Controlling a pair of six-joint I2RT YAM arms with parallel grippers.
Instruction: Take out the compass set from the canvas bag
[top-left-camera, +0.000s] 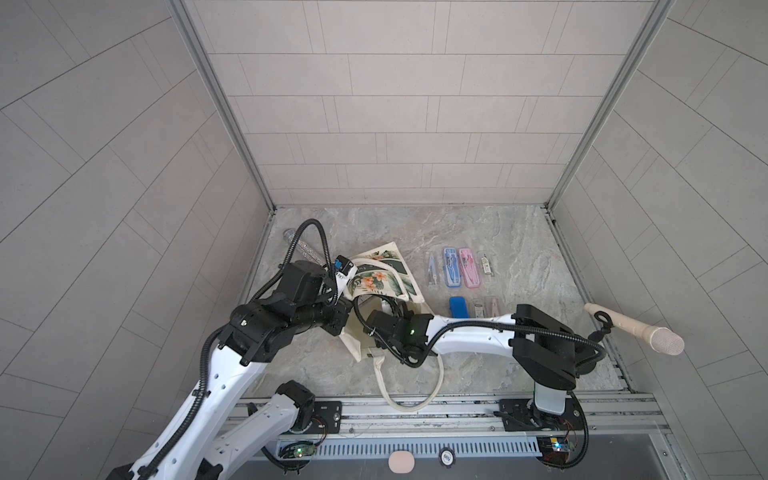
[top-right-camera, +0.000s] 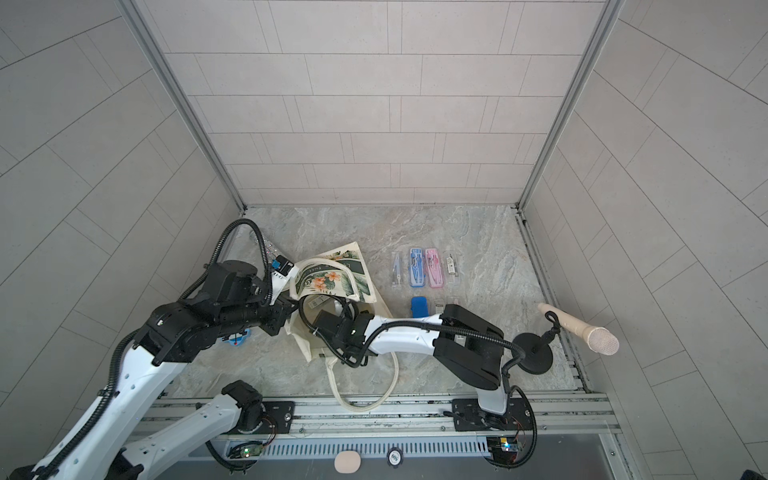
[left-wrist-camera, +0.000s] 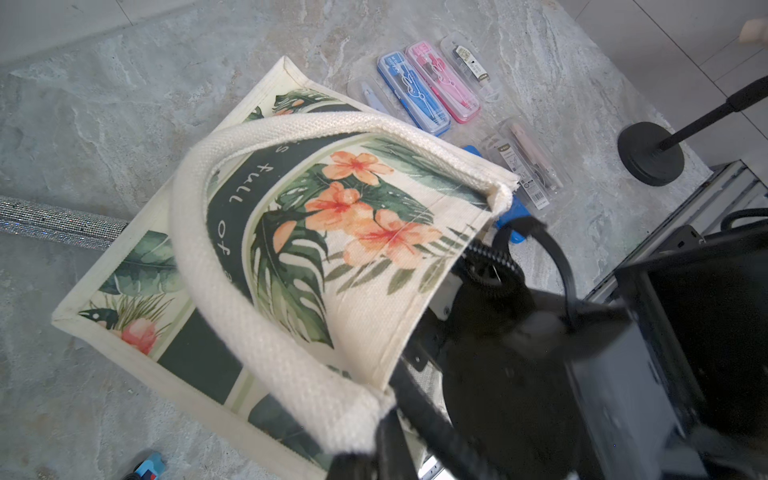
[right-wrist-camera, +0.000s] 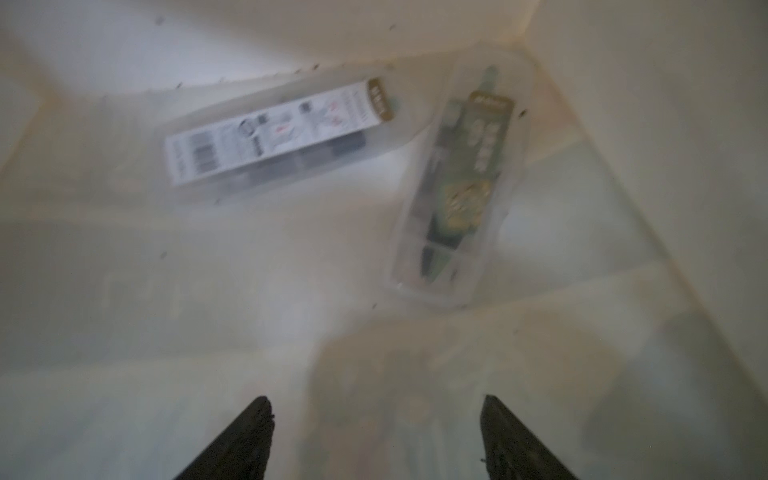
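The canvas bag, cream with printed leaves and orange flowers, lies with its mouth held up. At its rim, by the base of a handle, my left gripper is shut on the thin canvas. My right gripper reaches inside the bag, its fingers apart with nothing between them. Two clear cases lie ahead of them on the bag's floor: a compass set with a white label and another with a greenish-gold label. From above, the right arm hides the bag's inside.
Blue and pink compass cases lie on the table right of the bag, with several smaller packs. A blue item sits close to the right arm. A black stand base is at the right edge. The table's back right is clear.
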